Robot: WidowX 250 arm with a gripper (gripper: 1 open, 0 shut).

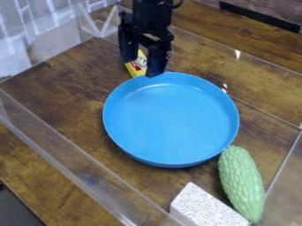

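My black gripper (144, 55) hangs at the top centre, open, its fingers on either side of a small yellow packet (136, 65) with a red-and-white print, which lies on the wooden surface just behind the blue plate. The gripper partly hides the packet; whether the fingers touch it I cannot tell.
The blue plate (170, 117) fills the centre. A green bitter gourd (241, 184) lies at the lower right, beside a white speckled block (207, 207). Clear plastic walls border the wooden surface. Bare wood shows to the left and upper right.
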